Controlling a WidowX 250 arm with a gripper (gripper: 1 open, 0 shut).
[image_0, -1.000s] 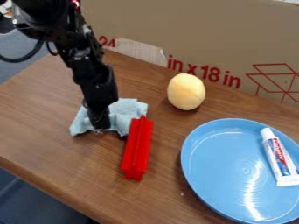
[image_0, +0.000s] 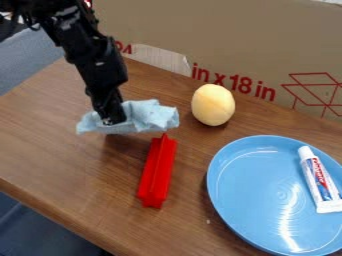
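My gripper (image_0: 112, 114) hangs at the upper left of the camera view, shut on a light blue cloth (image_0: 150, 116), which is raised off the wooden table and spreads out to both sides of the fingers. A red elongated object (image_0: 156, 172) lies on the table just below and right of the cloth.
A yellow egg-shaped object (image_0: 213, 105) stands behind, near the cardboard wall (image_0: 241, 40). A blue plate (image_0: 261, 205) holding a toothpaste tube (image_0: 319, 180) fills the right front. The left part of the table (image_0: 60, 160) is clear.
My gripper has risen with the cloth in it, lifting it upward and slightly away from the front edge. The red object, egg and plate are unchanged.
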